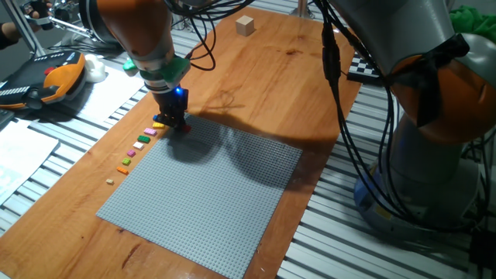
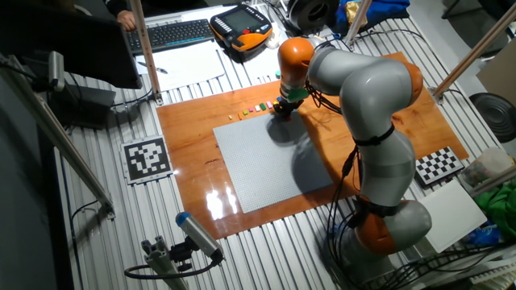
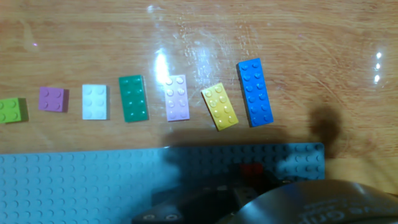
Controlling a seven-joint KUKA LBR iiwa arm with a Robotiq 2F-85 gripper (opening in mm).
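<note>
A red brick shows at the corner end of the grey baseplate, partly covered by the dark gripper in the wrist view. My gripper points down over that corner, with the red brick right at its fingertips. Shadow and the gripper's own body hide whether the fingers are closed around the brick. Along the plate's edge lies a row of loose bricks: blue, yellow, lilac, dark green, white, purple and lime.
An orange brick and a small tan brick continue the row. A wooden cube stands at the table's far end. The rest of the baseplate appears bare. A teach pendant lies beyond the table.
</note>
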